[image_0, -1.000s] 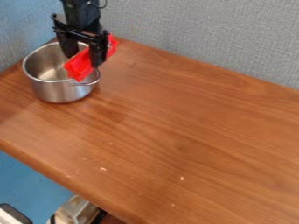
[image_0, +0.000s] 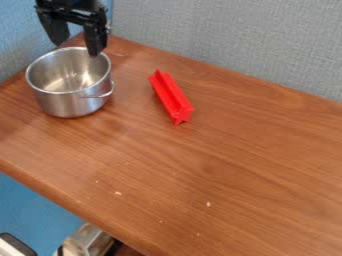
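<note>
A red, elongated block (image_0: 173, 97) lies on the wooden table, right of a steel pot (image_0: 70, 93). My black gripper (image_0: 72, 40) is at the top left, raised above the back of the pot, open with nothing red between its fingers. The pot stands near the table's left edge, its handle facing right.
The wooden table (image_0: 227, 170) is mostly clear to the right and front. Grey padded walls border the back and upper left. A blue floor and some metal fittings show beyond the front-left edge.
The red block has left my gripper and the pot's rim and now lies on the table to the right. My gripper has moved up and left.
</note>
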